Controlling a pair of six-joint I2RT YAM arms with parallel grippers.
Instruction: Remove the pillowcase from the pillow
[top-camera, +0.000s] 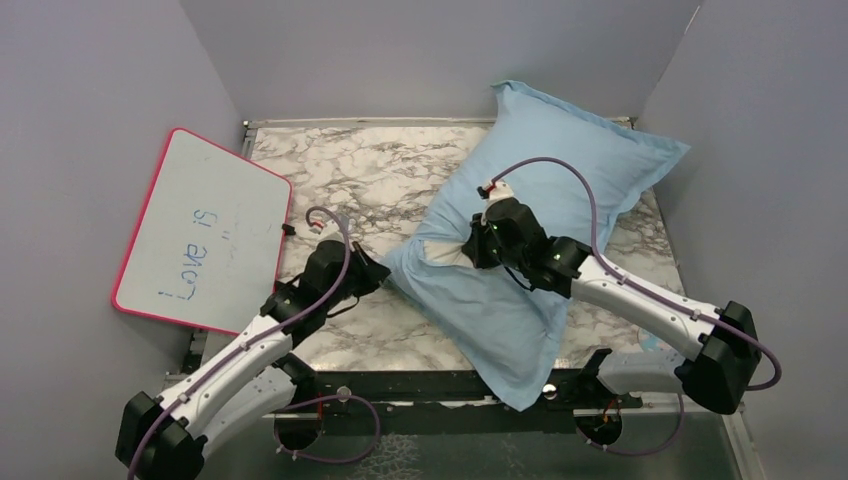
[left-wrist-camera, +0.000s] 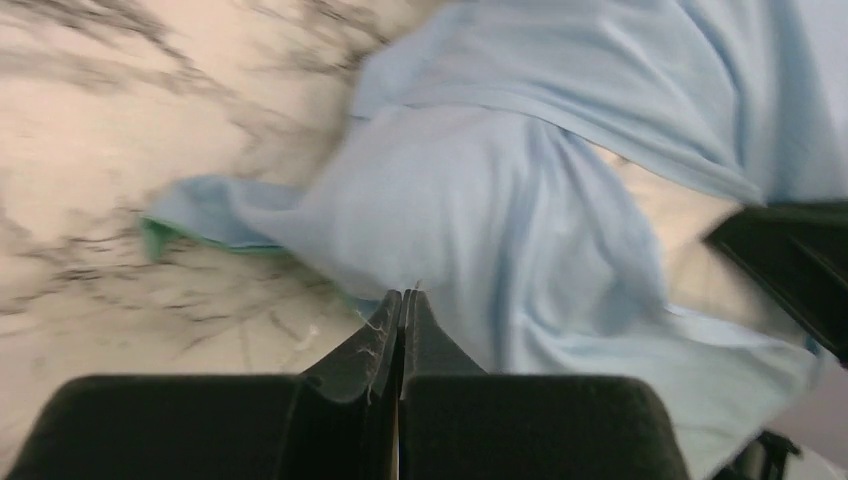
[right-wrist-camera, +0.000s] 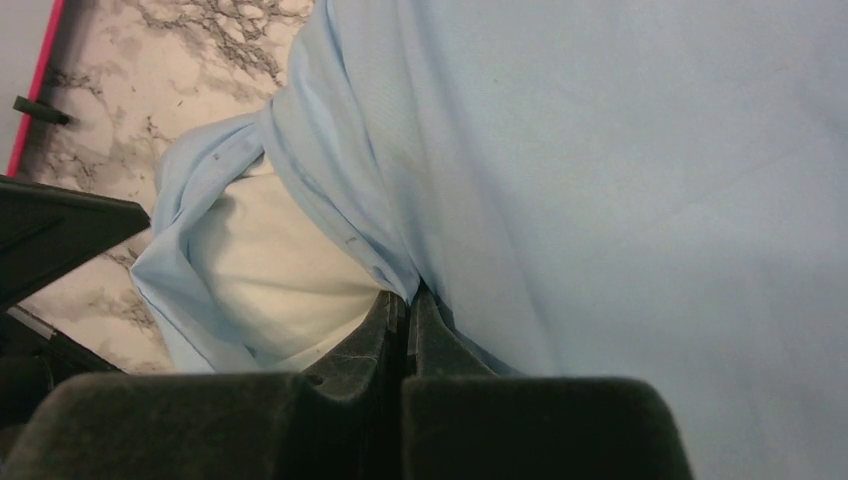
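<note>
A light blue pillowcase (top-camera: 560, 150) covers most of the pillow, lying diagonally across the table. Through its opening shows the cream pillow (right-wrist-camera: 280, 260), a patch left of my right gripper. My right gripper is shut on the pillowcase's edge at that opening. Just off the pillowcase's left corner, my left gripper (top-camera: 388, 272) is shut. In the left wrist view its fingertips meet with no cloth between them, and the blue fabric (left-wrist-camera: 430, 200) lies beyond them. How much cloth the right fingers pinch is partly hidden.
A whiteboard (top-camera: 200, 240) with a pink frame leans at the left. Bare marble table (top-camera: 350, 165) shows at the back left and in front of the left arm. The pillowcase's lower corner (top-camera: 515, 390) hangs over the front rail. Grey walls enclose the sides and back.
</note>
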